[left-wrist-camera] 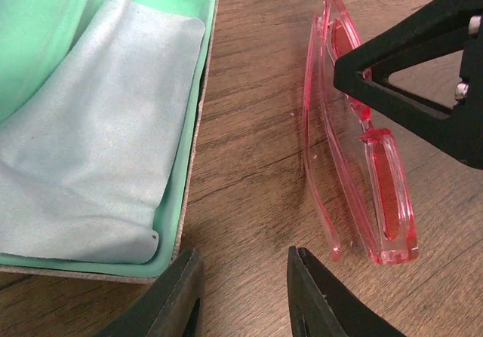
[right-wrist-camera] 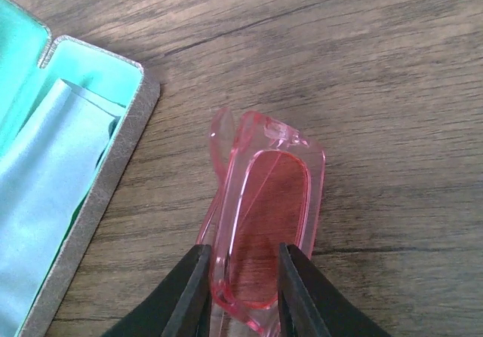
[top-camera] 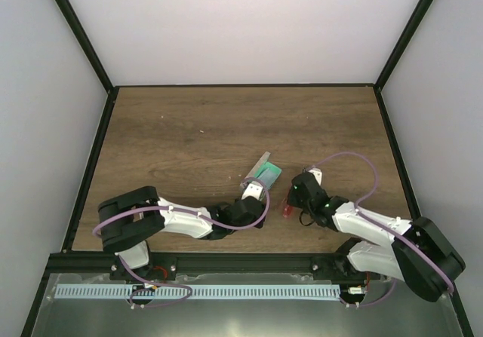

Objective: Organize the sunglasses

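Pink translucent sunglasses (left-wrist-camera: pixel 389 194) stand on edge to the right of a mint case (left-wrist-camera: pixel 207 20), gripped by my right gripper, whose black fingers close on the frame near a lens. In the top view they show as a red shape (top-camera: pixel 287 209) under the right wrist. The case is open, with a pale cloth (left-wrist-camera: pixel 102 148) inside. My left gripper is part open at the case's near right corner, nothing visible between its fingers.
The wooden table (top-camera: pixel 189 133) is clear behind both arms and to the left. Purple cables loop over both arms.
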